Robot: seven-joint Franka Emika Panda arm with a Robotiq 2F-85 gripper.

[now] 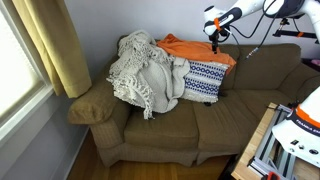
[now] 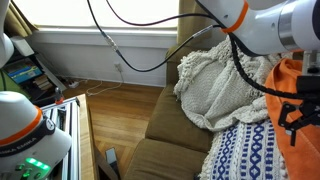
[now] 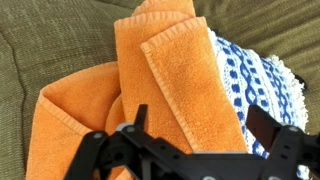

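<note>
An orange towel point(image 1: 190, 50) lies spread along the sofa's back and hangs over a blue-and-white patterned pillow point(image 1: 204, 82). In the wrist view the towel point(image 3: 185, 85) fills the middle, with a folded strip lying over it, and the patterned pillow point(image 3: 255, 85) shows at its right. My gripper stands open over the towel, its fingers apart at either side of the lower part of the view, with nothing held. From the other side, the gripper point(image 2: 291, 118) appears in front of the orange cloth point(image 2: 300, 140), at the right edge.
A cream knitted blanket point(image 1: 148, 72) is draped over the left of the brown sofa point(image 1: 165, 135). The right seat is bare. A wooden table point(image 1: 258, 140) bears the arm's base at the lower right. A loose cable point(image 2: 150, 68) loops beside the arm.
</note>
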